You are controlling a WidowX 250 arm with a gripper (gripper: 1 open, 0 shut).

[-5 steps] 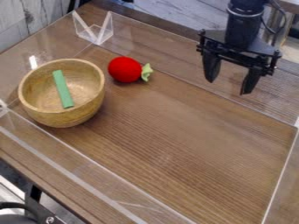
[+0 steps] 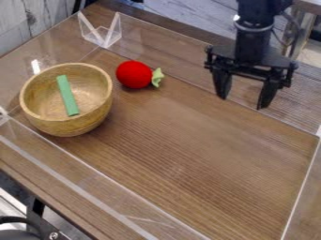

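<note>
My gripper hangs over the back right of the wooden table, dark fingers spread apart, with no object visible between them. To its left lies a red round object with a small light green piece at its right side. A wooden bowl at the left holds a green stick-like object.
A clear, thin-walled container or stand stands at the back left. The middle and front of the table are clear. A dark cable or part shows at the bottom left edge.
My gripper has shifted a little to the left over the last second. The bowl, red object and green stick have not moved.
</note>
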